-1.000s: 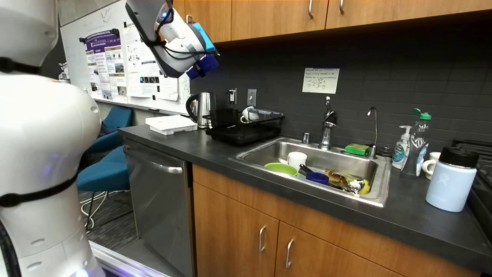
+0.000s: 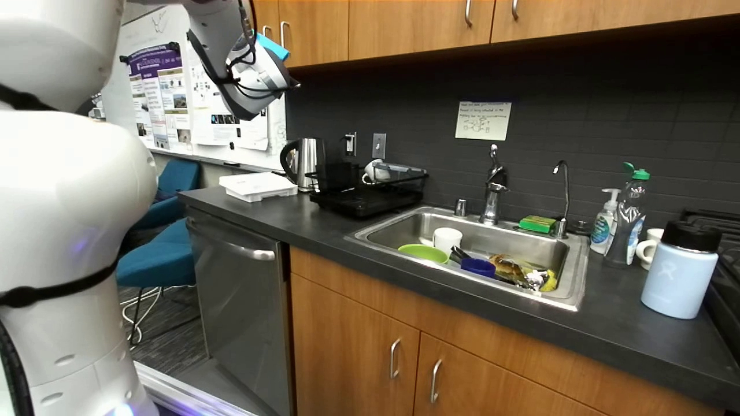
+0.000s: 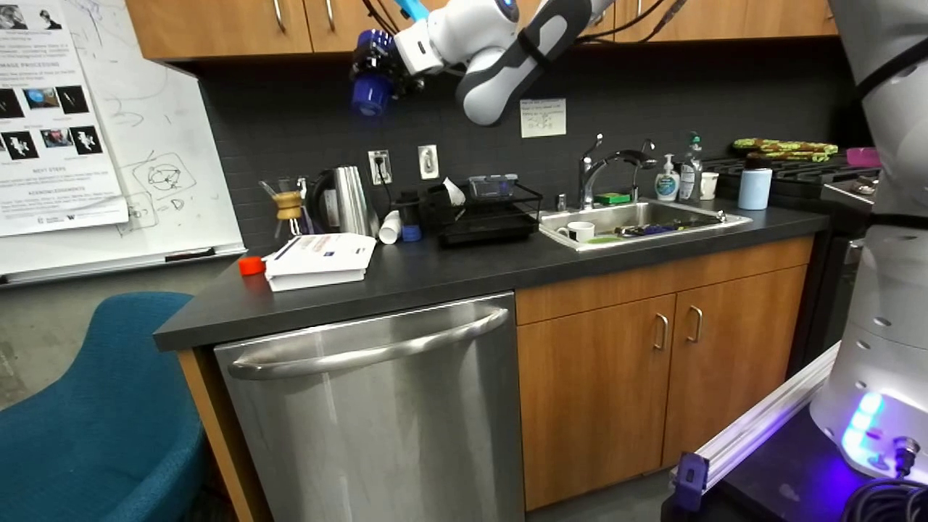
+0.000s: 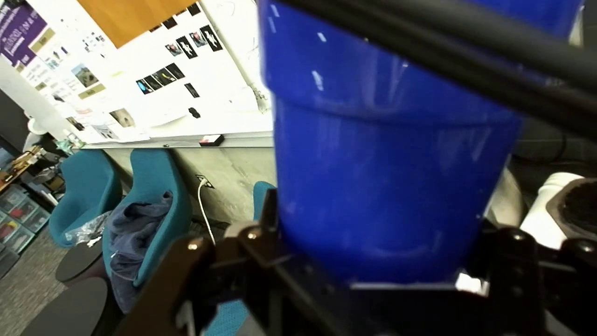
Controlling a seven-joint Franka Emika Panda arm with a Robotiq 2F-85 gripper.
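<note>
High above the counter, toward the whiteboard, my gripper (image 3: 378,68) is shut on a blue container (image 3: 372,94). Parts of the container show above and below the dark fingers in the second exterior view. In the wrist view the glossy blue container (image 4: 386,185) fills the middle, with dark finger parts (image 4: 268,224) at either side of its lower end; whether anything is inside it cannot be seen. The first exterior view shows only the arm's wrist (image 2: 260,80), with gripper and container hidden behind it.
Below are a white box (image 3: 317,261), a red lid (image 3: 251,265), a kettle (image 3: 352,200) and a black dish rack (image 3: 487,217). The sink (image 2: 499,239) holds several dishes. Wooden cabinets (image 3: 226,26) hang close behind the arm. The counter's front strip (image 3: 435,283) is clear.
In the first exterior view, the arm's wrist has moved left and turned. The blue container, visible beyond it a second ago, is now out of sight there. The counter and sink look the same.
</note>
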